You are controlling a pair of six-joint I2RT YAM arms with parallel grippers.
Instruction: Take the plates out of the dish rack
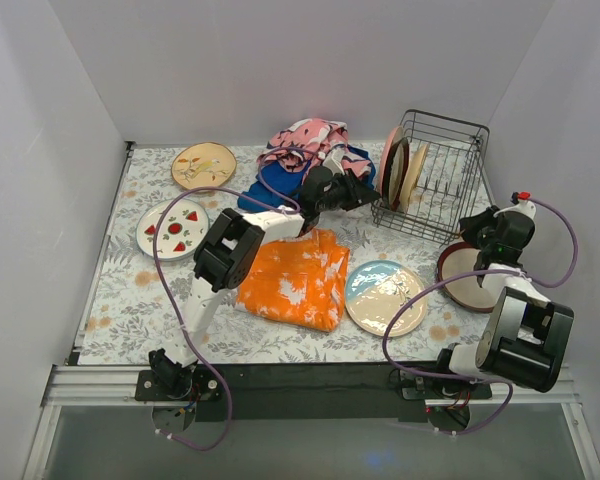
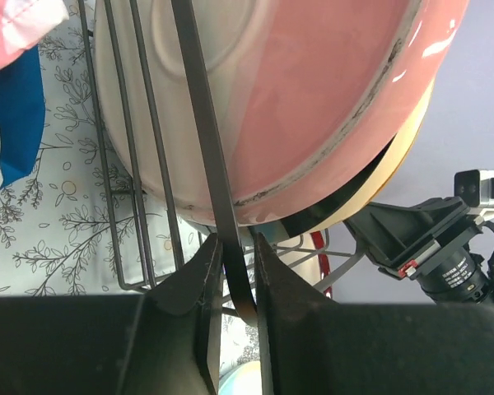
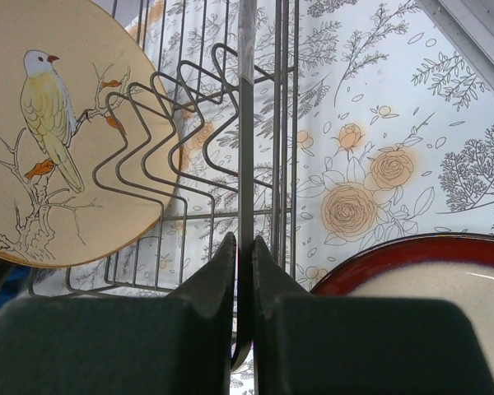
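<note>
The black wire dish rack (image 1: pixel 450 133) stands at the back right. A pink plate (image 2: pixel 329 82), a dark plate (image 1: pixel 396 172) and a yellowish bird plate (image 3: pixel 66 206) stand upright in its left part. At the rack's left side my left gripper is shut on a dark rail, just outside the pink plate. My right gripper is at the front right corner, a rack rail (image 3: pixel 246 156) between its fingers; whether they press on it cannot be told.
Lying on the table are a tan plate (image 1: pixel 203 150), a strawberry plate (image 1: pixel 152 240), a cream plate (image 1: pixel 386 300) and a brown-rimmed plate (image 1: pixel 462 290) under the right gripper. An orange cloth (image 1: pixel 295 285) and a pink-and-blue cloth heap (image 1: pixel 310 135) fill the middle.
</note>
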